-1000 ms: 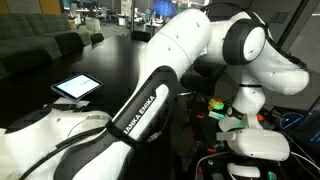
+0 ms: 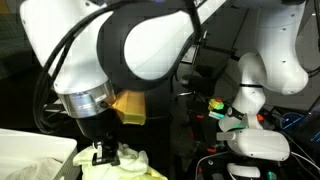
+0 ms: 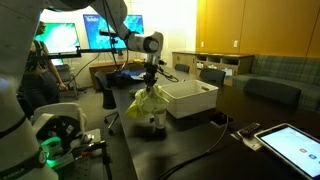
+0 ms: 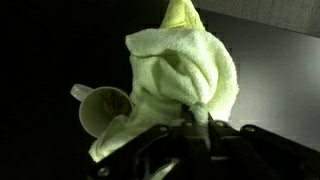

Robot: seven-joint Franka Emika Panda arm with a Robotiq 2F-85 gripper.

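Note:
A pale yellow-green cloth (image 4: 180, 75) fills the middle of the wrist view, bunched between the fingertips of my gripper, which is shut on it. Beside the cloth's left edge is a white mug (image 4: 103, 108), seen from above and partly covered. In exterior view 2 the cloth (image 3: 148, 102) hangs above the dark table, with the mug (image 3: 159, 120) just below and to its right. Exterior view 1 shows my gripper (image 2: 105, 155) low in the frame, with the cloth (image 2: 122, 168) under it, cut off by the bottom edge.
An open white box (image 3: 190, 98) stands on the table behind the cloth. A tablet (image 3: 292, 148) and a black cable (image 3: 195, 157) lie farther right. Much of the table's middle (image 3: 225, 120) is bare. A person (image 3: 150, 48) stands at the back.
The arm has come up and to the right from the lower left of exterior view 1. My gripper and the cloth now show there, and the arm covers the tablet.

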